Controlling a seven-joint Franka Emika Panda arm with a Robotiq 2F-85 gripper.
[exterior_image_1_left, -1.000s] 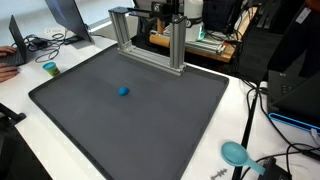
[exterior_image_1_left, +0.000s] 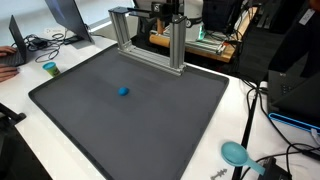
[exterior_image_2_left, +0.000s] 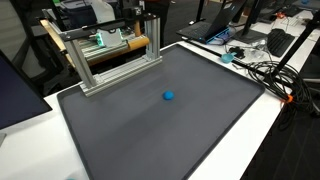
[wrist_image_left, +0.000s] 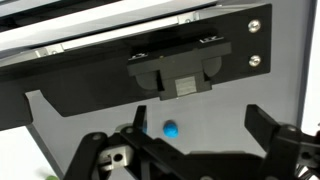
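Observation:
A small blue round object (exterior_image_1_left: 123, 91) lies on the dark grey mat (exterior_image_1_left: 95, 115), left of the mat's middle in exterior view 1; the other exterior view shows the same blue object (exterior_image_2_left: 168, 96). My gripper stands open in the wrist view, fingers wide apart and nothing held between them. Between the fingers, down on the mat, the blue object (wrist_image_left: 170, 129) shows. Just beyond the fingertips is a black bar with a dark block (wrist_image_left: 180, 70) mounted on it.
A metal frame (exterior_image_2_left: 122, 74) stands at the mat's back edge. A green cup (exterior_image_1_left: 51, 69) and a laptop (exterior_image_1_left: 62, 35) are beyond the mat's left side. A turquoise spoon-like object (exterior_image_1_left: 237, 155) lies at the front right. Most of the mat is clear.

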